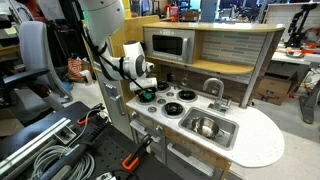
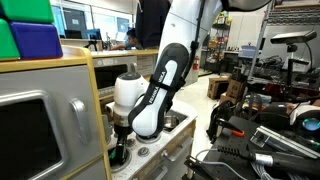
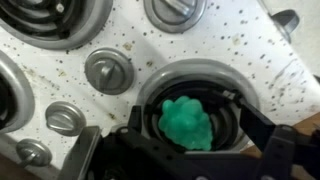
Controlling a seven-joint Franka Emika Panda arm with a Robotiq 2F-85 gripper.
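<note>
A green, scalloped object lies on a black stove burner with a silver rim. In exterior view 1 the green object shows on the leftmost front burner, and in exterior view 2 a bit of green is visible below the arm. My gripper stands open over that burner, with one dark finger left of the green object and the other finger to its right. From the side, the gripper appears low, just above the burner. Nothing seems clasped between the fingers.
Silver knobs sit beside the burners on the speckled counter. A microwave stands on the shelf behind the arm. The sink and faucet are to the right, with bare white counter beyond.
</note>
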